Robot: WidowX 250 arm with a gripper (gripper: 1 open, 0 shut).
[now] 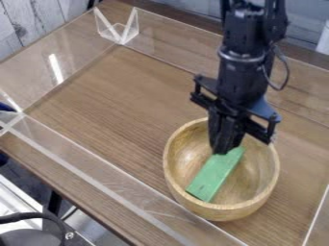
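A round wooden bowl (251, 196) stands at the lower right of the table. A green rectangular object (215, 177) lies tilted inside it. My dark gripper (221, 147) points down over the back part of the bowl, its tips just above the upper end of the green object. It looks shut, with nothing visible between its fingers.
A clear angular container (117, 24) stands at the back left. The wooden table (96, 110) is mostly free on the left. A dark round shape sits at the bottom left edge.
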